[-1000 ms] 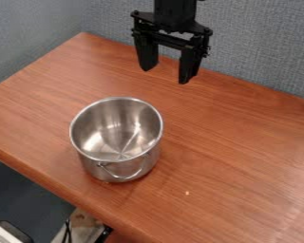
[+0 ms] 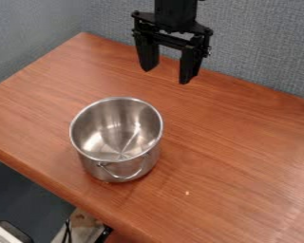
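My black gripper (image 2: 169, 59) hangs over the back of the wooden table, near the top centre of the view, with its two fingers spread wide and nothing between them. A shiny steel pot (image 2: 117, 140) with a wire handle stands upright at the left front of the table, below and to the left of the gripper and apart from it.
The wooden tabletop (image 2: 237, 152) is bare to the right of the pot and behind it. Grey padded walls (image 2: 269, 52) border the back and left. Past the near left edge, some cables and white hardware show below the table.
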